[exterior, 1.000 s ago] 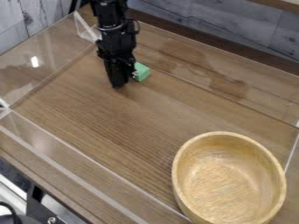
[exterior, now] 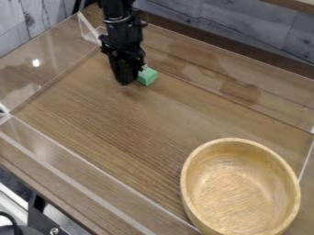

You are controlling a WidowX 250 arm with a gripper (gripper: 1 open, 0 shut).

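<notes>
My black gripper (exterior: 123,72) reaches down from the top of the camera view to the upper middle of the wooden surface (exterior: 98,138). Just right of its tip sits a small green block (exterior: 147,76), touching or very close to it. Whether the fingers are open or shut is too small and dark to tell.
A round light wooden bowl (exterior: 240,197) stands at the lower right. The middle and left of the surface are clear. A raised wooden edge runs along the top right, and dark space with cables lies beyond the left edge.
My gripper has shifted slightly up in the view. The green block appears about where it was, perhaps marginally moved.
</notes>
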